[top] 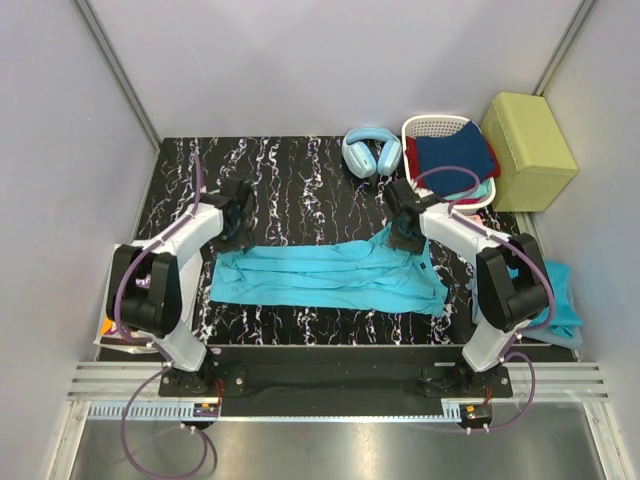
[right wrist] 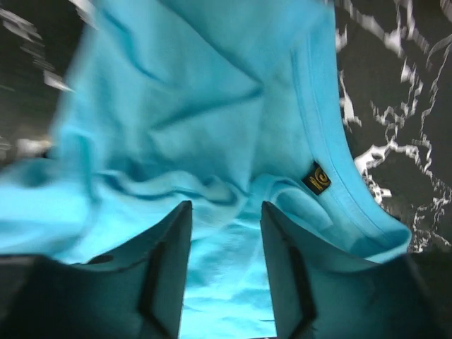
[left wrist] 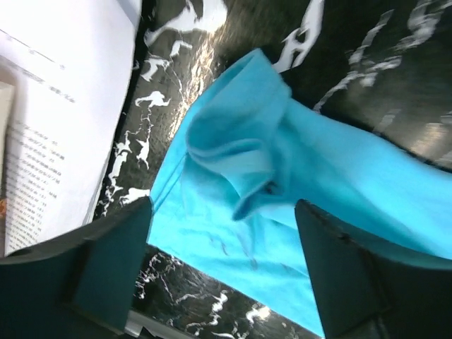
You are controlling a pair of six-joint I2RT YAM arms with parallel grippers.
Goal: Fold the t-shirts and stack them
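A cyan t-shirt (top: 320,280) lies spread lengthwise across the black marble-patterned table, rumpled toward its right end. Over its left end is my left gripper (top: 238,240), open; in the left wrist view a bunched corner (left wrist: 240,155) of the fabric lies between and beyond the fingers, unheld. My right gripper (top: 405,240) is open above the creased right end, where a small dark label (right wrist: 316,178) shows in the right wrist view.
A white laundry basket (top: 432,126) of folded clothes, blue headphones (top: 360,155) and a green box (top: 530,150) stand at the back. Cyan fabric (top: 555,310) lies far right, papers (left wrist: 56,134) at left.
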